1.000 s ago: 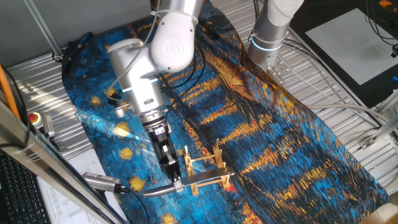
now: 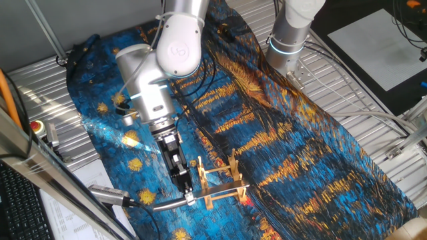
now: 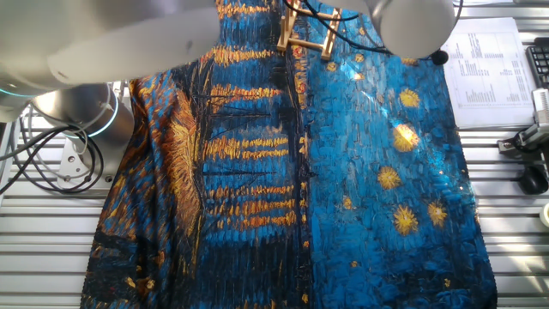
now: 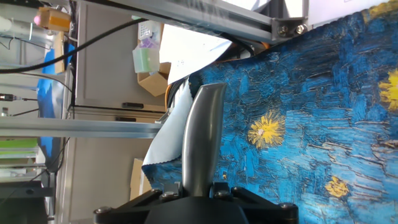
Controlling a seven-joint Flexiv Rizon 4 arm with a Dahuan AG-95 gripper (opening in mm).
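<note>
A knife with a curved metal handle (image 2: 171, 203) and a flat grey blade (image 2: 223, 189) lies across a small wooden rack (image 2: 233, 162). Its blade passes over the rack's near side; whether it rests on the wood I cannot tell. My gripper (image 2: 189, 197) is shut on the knife where handle meets blade, just left of the rack. In the wrist view the handle (image 4: 203, 134) sticks out from between the black fingers, with the blade out of sight. Part of the rack (image 3: 310, 43) shows at the top of exterior view 2, where the gripper is hidden.
A painted blue and orange cloth (image 2: 300, 160) covers the table, largely bare. Close to the handle are a grey device (image 2: 110, 195) with a cable and a metal frame post (image 2: 60, 177). A keyboard (image 2: 23, 207) lies at the left edge.
The upper arm has shifted very slightly left in exterior view 1. Gripper, knife and rack look almost unmoved, and the hold on the knife is the same.
</note>
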